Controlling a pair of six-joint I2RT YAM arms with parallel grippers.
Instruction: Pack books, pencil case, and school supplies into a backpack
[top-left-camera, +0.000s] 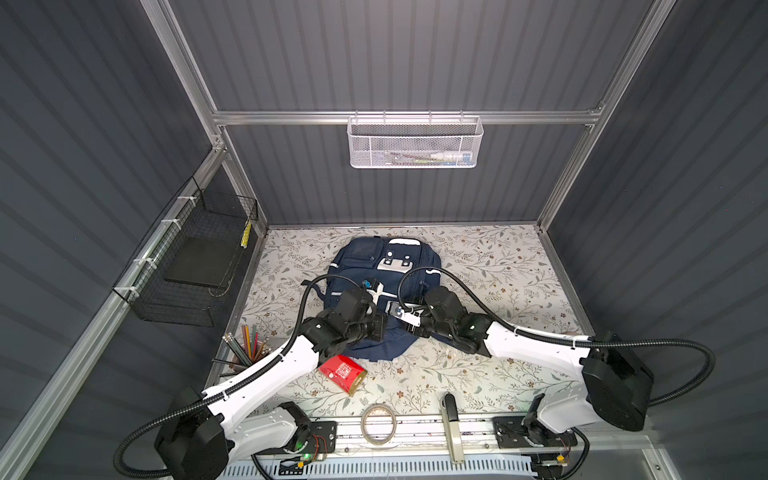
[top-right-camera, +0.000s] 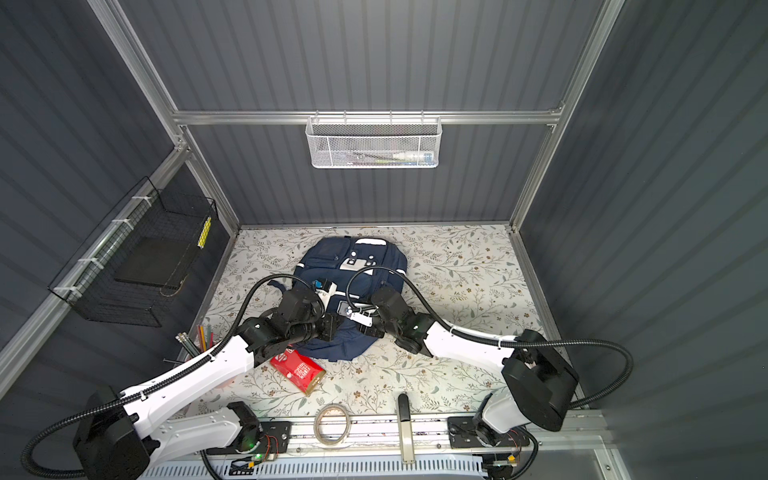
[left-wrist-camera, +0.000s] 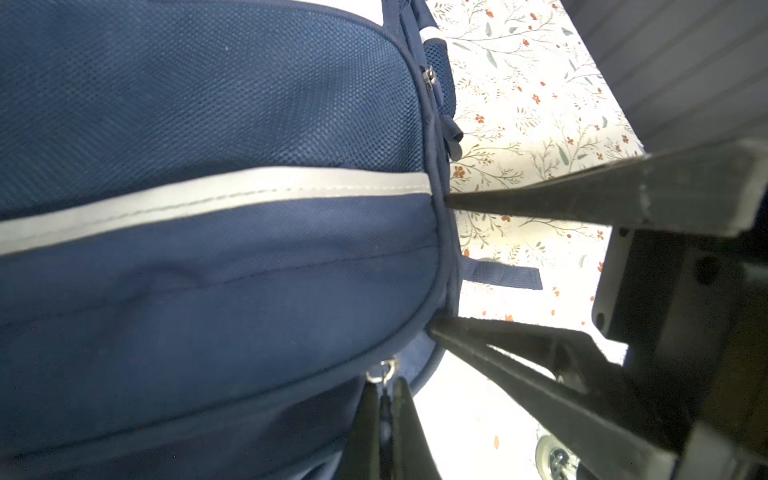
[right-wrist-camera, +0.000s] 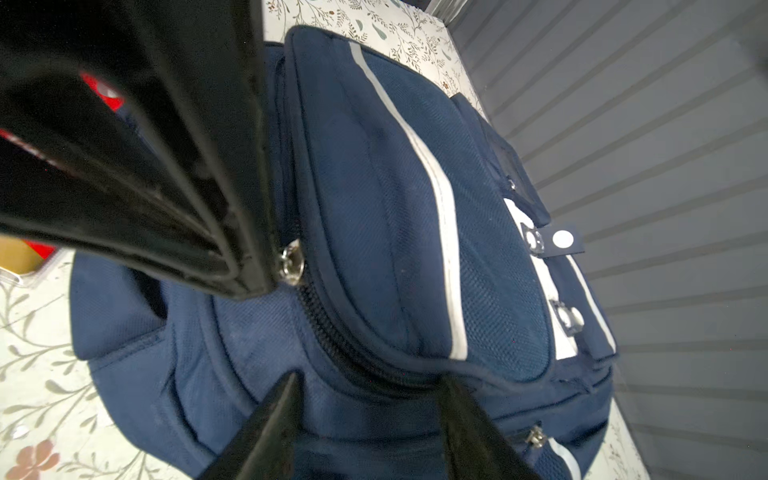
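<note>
The navy backpack (top-left-camera: 390, 345) lies on the floral surface, its front pocket facing up. In the left wrist view, my left gripper is shut at the zipper pull (left-wrist-camera: 382, 370) along the pocket's edge. The pull's metal ring shows right at the fingertips, and the right wrist view has that ring (right-wrist-camera: 293, 262) against them as well. My right gripper is partly open, its two fingers apart over the bag's side below the pocket seam. Nothing shows held between them. What lies inside the bag is hidden.
A red packet (top-left-camera: 344, 373) lies in front of the bag, close to the left arm. Pencils (top-left-camera: 249, 344) stand at the left edge. A black wire basket (top-left-camera: 192, 256) and a white one (top-left-camera: 415, 144) hang on the walls. Surface right of the bag is clear.
</note>
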